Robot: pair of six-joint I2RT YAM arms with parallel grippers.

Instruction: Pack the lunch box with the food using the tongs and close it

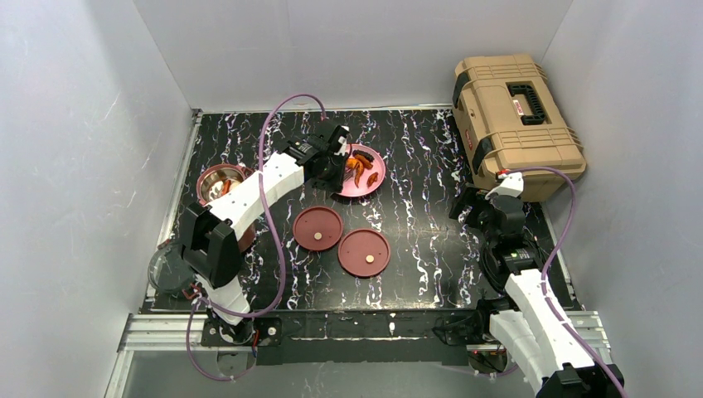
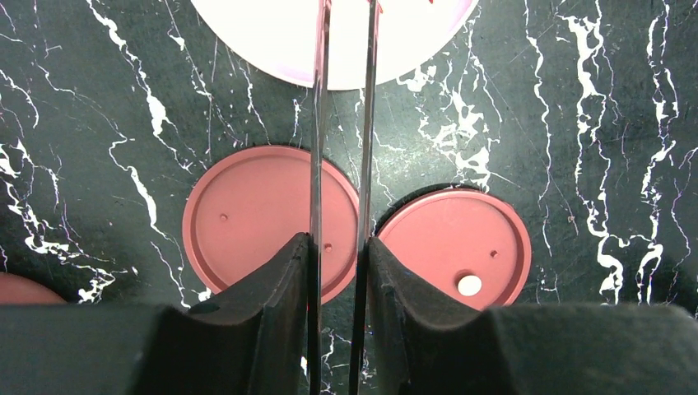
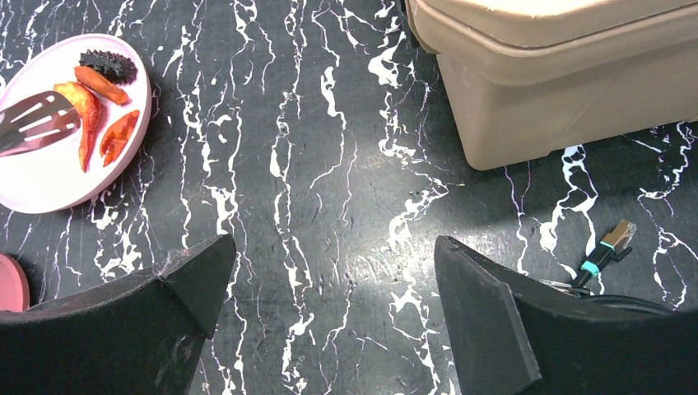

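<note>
My left gripper is shut on metal tongs (image 2: 368, 164), whose two long arms run forward between its fingers. The slotted tip of the tongs (image 3: 41, 122) hangs over the pink plate (image 3: 49, 193). On that plate lie a dark spiky piece (image 3: 109, 66), orange food (image 3: 81, 107) and small reddish pieces (image 3: 119, 136). The tongs hold no food. At the left, partly behind the arm, are a metal-lined food pot (image 1: 214, 184) and a second brown pot (image 1: 248, 238). My right gripper stands open and empty over bare table.
Two round reddish lids (image 1: 318, 217) (image 1: 364, 240) lie in front of the plate. A clear lid (image 1: 168, 269) is at the left edge. The tan case (image 1: 522, 124) fills the back right, and a cable (image 3: 605, 255) lies near it. Mid-right table is clear.
</note>
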